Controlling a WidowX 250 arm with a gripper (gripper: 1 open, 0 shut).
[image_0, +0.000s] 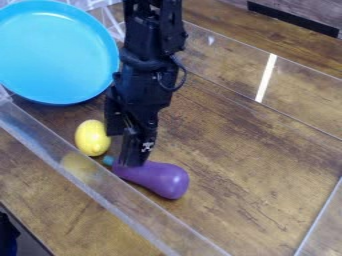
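Observation:
The black gripper (131, 140) hangs down from the top centre, open, its fingertips low over the wooden surface just right of a yellow lemon-like object (92, 137) and above the stem end of a purple eggplant (152, 179). Whether it touches either one I cannot tell. The eggplant lies on its side, angled toward the lower right.
A blue plate (51, 60) fills the upper left, with a white rack partly visible behind it. A clear edge or strip runs diagonally along the lower left. The wooden surface (254, 140) to the right is bare.

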